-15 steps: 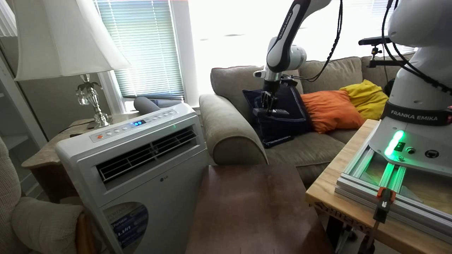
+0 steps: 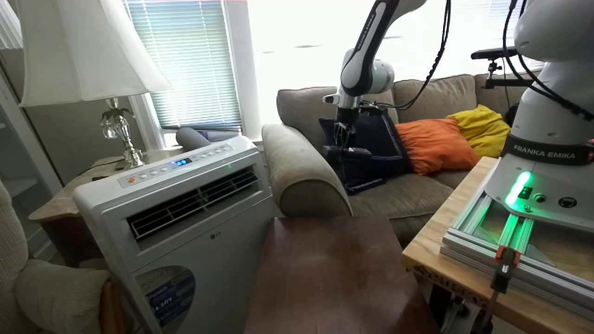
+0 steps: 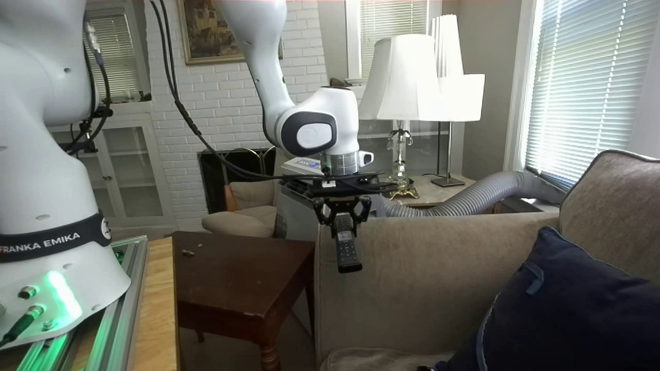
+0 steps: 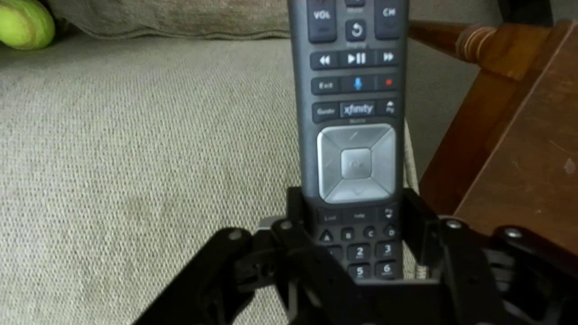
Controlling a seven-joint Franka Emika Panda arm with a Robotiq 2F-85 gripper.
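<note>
A dark grey remote control (image 4: 356, 162) with a silver square pad fills the middle of the wrist view. My gripper is shut on it, one finger pressed to each long side near the number keys. In exterior view 2 the remote (image 3: 347, 250) slants down below my gripper (image 3: 344, 223), in front of the sofa's arm. From exterior view 1 the remote (image 2: 348, 151) looks nearly level, held by the gripper (image 2: 344, 144) above the sofa, with the navy pillow (image 2: 384, 144) behind it. The remote's far end is cut off in the wrist view.
Below lies the beige sofa seat (image 4: 151, 151), with a tennis ball (image 4: 24, 22) at one corner. The sofa arm (image 2: 303, 167) rises close by. A brown wooden table (image 2: 334, 272) has a mostly bare top. A white air conditioner (image 2: 217, 239) stands beside it.
My arm has shifted a little to the left in exterior view 1, carrying the remote along and slightly lower. The furniture and pillows have stayed put.
</note>
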